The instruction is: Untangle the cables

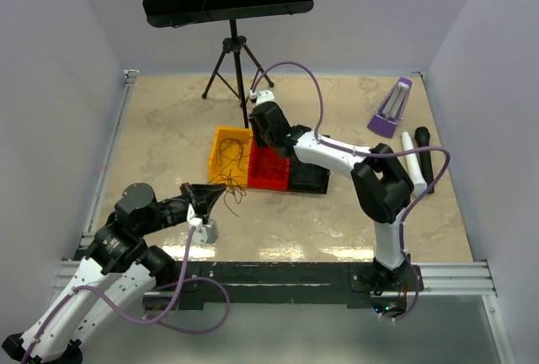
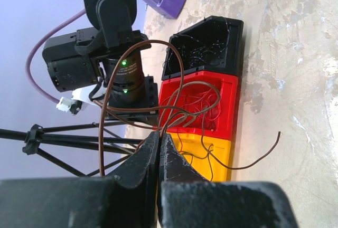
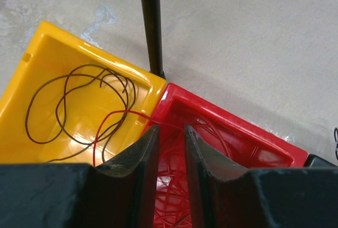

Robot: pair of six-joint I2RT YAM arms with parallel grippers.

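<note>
In the left wrist view, my left gripper is shut on a bundle of brown cable (image 2: pixel 182 59), whose loops rise from the tips and whose loose end trails over the table. Three joined bins hold cables: a yellow bin (image 3: pixel 58 35) with dark loops (image 3: pixel 62 98), a red bin (image 3: pixel 248 133) with red cables, and a black bin (image 2: pixel 232 30) with thin dark ones. Above the red bin, my right gripper stands part open. One red cable (image 3: pixel 129 112) arcs from the red bin over the yellow one and passes at its fingertips.
A black stand (image 1: pixel 235 52) rises behind the bins, its pole close to the right gripper. On the right lie a purple holder (image 1: pixel 390 109), a white tube (image 1: pixel 413 164) and a black microphone-like object (image 1: pixel 424 157). The table's left side and front middle are clear.
</note>
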